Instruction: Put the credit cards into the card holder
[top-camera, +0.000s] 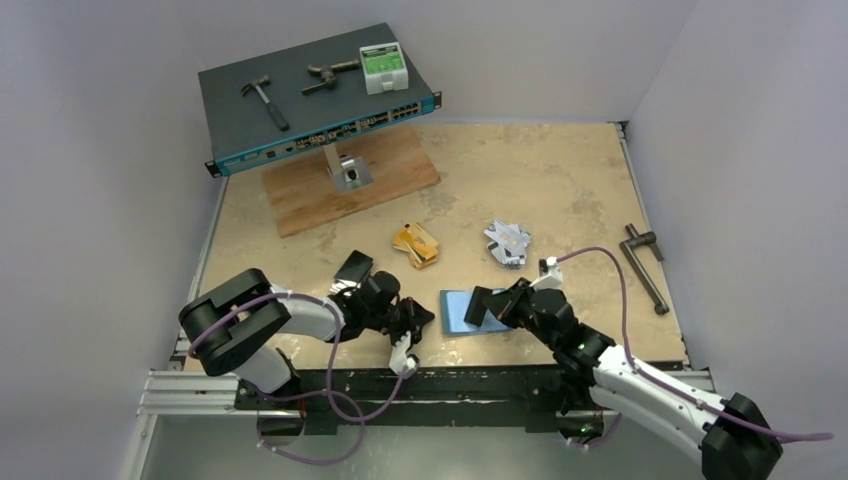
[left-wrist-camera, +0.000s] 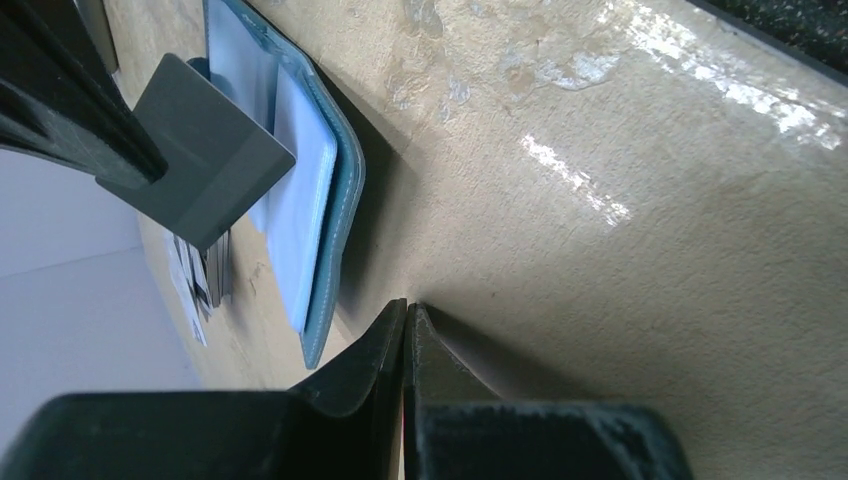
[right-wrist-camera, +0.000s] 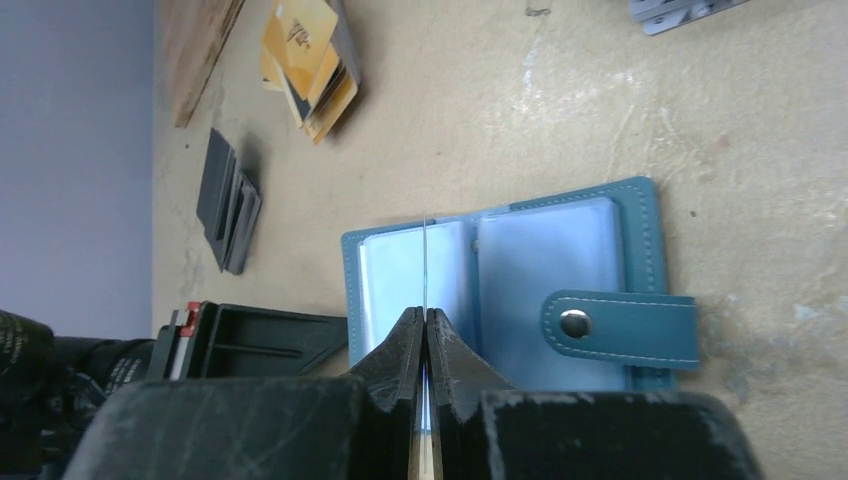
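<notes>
The blue card holder (top-camera: 455, 322) lies spread open on the table between the two arms; its pale pockets and snap strap (right-wrist-camera: 625, 327) show in the right wrist view. Just above it, my right gripper is shut on a dark grey card (left-wrist-camera: 205, 150), which appears only as a thin upright edge in its own view. The card is over the holder, not visibly in a pocket. To the holder's left, my left gripper is shut with nothing between its fingers, its tips low over the table near the holder's edge.
Orange cards (top-camera: 416, 245) and silver cards (top-camera: 509, 244) lie in piles behind the holder. Dark cards (top-camera: 354, 267) sit behind the left arm. A metal tool (top-camera: 645, 268) lies far right, and a switch box (top-camera: 310, 95) stands on a wooden board (top-camera: 400, 165).
</notes>
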